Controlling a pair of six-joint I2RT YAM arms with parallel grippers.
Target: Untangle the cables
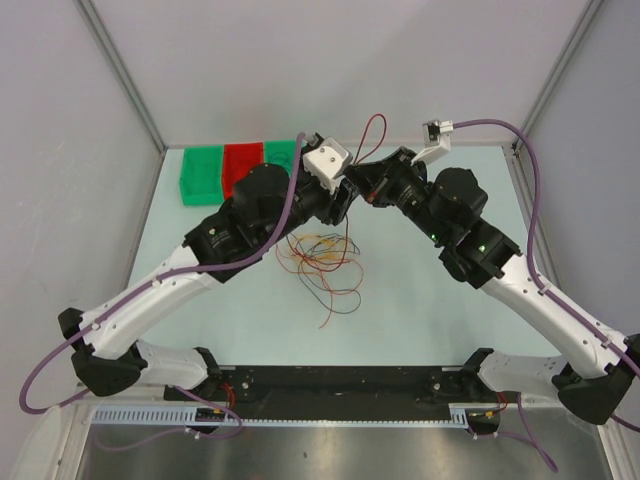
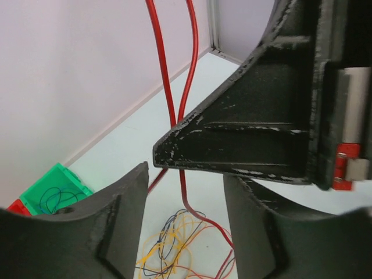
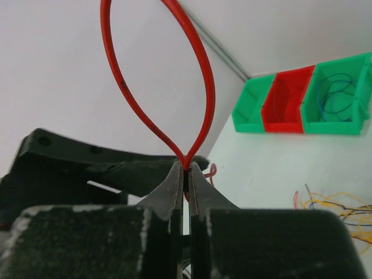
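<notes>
High above the table, my right gripper is shut on the red cable (image 3: 206, 81), and a loop of it rises above the fingertips. Close beside it, my left gripper stands open. Two red strands (image 2: 165, 75) run down behind the right gripper's black finger (image 2: 244, 133) and reappear below it; one shows in the gap between the left fingers. From there the red cable drops to a loose pile of yellow cable (image 1: 322, 250), dark cable (image 1: 345, 311) and orange-red strands on the table. Both fingertips are partly hidden in the top view.
At the back left stand a green bin (image 1: 200, 175), a red bin (image 1: 240, 160) and a second green bin (image 3: 334, 96) with blue cable inside. Bare white table (image 1: 430, 310) lies right of the pile. The two grippers nearly touch.
</notes>
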